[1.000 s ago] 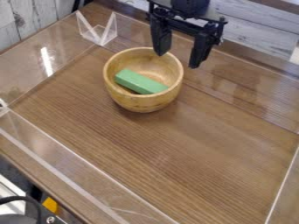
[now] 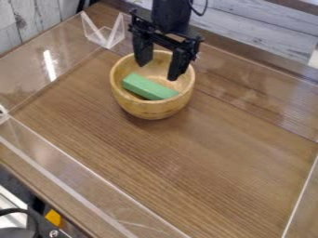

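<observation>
A tan bowl (image 2: 152, 106) rests on the wooden tabletop (image 2: 187, 167), holding a green block (image 2: 148, 87) on its left part. Over the bowl's back half, my black gripper (image 2: 162, 61) hangs open, its two fingers spread apart with nothing seen gripped between them. Its fingertips are near the rim and partly overlap the view of the bowl's interior.
A clear V-shaped stand is at the back left. A pale wooden wall runs along the back. The front and right of the table are clear; cables lie past the lower-left edge.
My gripper has moved left from the right of the bowl to over its back part. The bowl and green block look unmoved.
</observation>
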